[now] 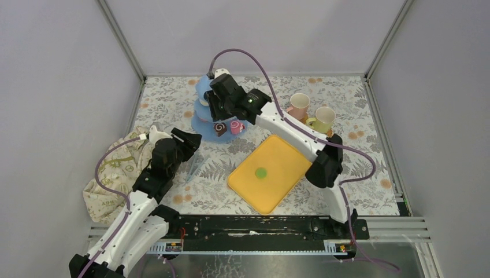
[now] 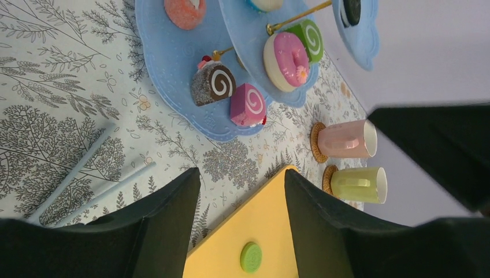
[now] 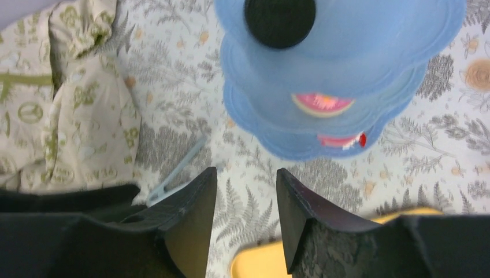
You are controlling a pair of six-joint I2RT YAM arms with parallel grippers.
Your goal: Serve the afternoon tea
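A blue tiered stand (image 2: 173,87) holds cakes, among them a chocolate roll (image 2: 212,87), a pink roll (image 2: 247,107) and a pink donut (image 2: 286,61). My right gripper is over the stand, open with nothing between its fingers, a dark round item (image 3: 280,17) on the top plate ahead of it. My left gripper is open and empty, left of and nearer than the stand. Pale tongs (image 2: 81,168) lie on the cloth. A yellow tray (image 1: 271,179) carries a green disc (image 1: 260,172).
Pink (image 1: 298,104) and green (image 1: 324,119) mugs stand on coasters at right. A crumpled fabric (image 1: 112,185) lies at left. Bare table is at the far right and around the tray.
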